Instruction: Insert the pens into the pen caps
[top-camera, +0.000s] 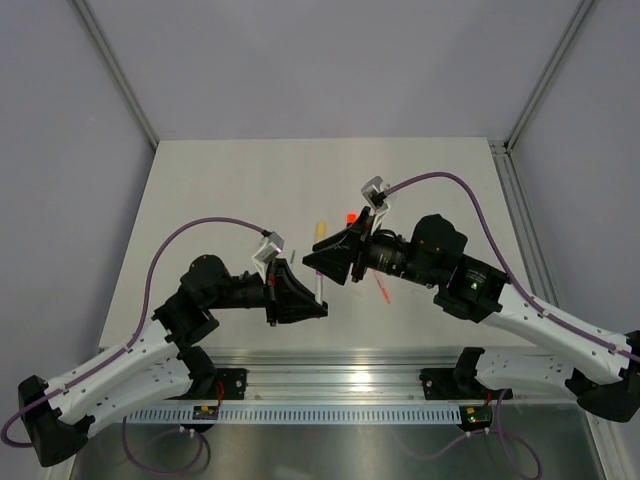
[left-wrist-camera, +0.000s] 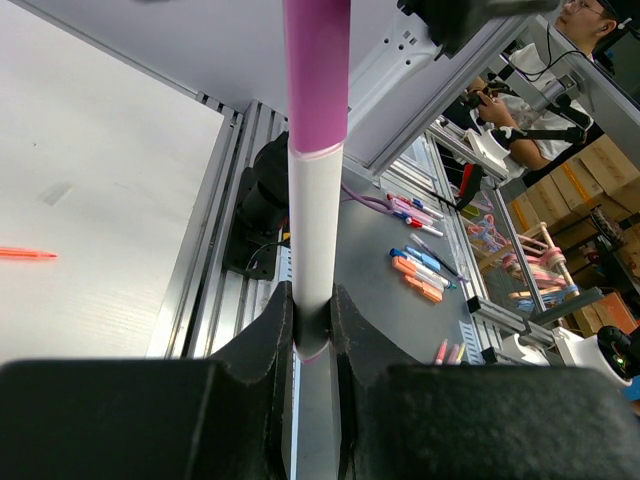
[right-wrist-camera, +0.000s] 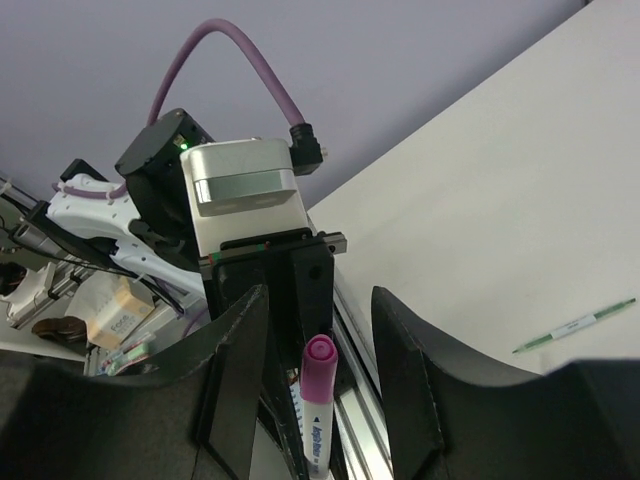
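Note:
A white marker (left-wrist-camera: 316, 215) with a pinkish-purple cap section (left-wrist-camera: 317, 75) stands roughly upright in the left wrist view. My left gripper is shut on the white lower part of this marker. In the right wrist view, the marker's pink end (right-wrist-camera: 319, 370) shows between the two spread fingers of my right gripper. Those fingers flank the end without visibly squeezing it, so this gripper is open. From the top, my right gripper (top-camera: 322, 268) covers the pink section, behind and to the right of my left gripper (top-camera: 322, 310).
On the white table lie a yellow pen (top-camera: 320, 230), an orange-ended black marker (top-camera: 351, 217), a red pen (top-camera: 381, 287) and a green-tipped pen (right-wrist-camera: 575, 325). Several markers lie on the grey surface outside the table. The table's far left is clear.

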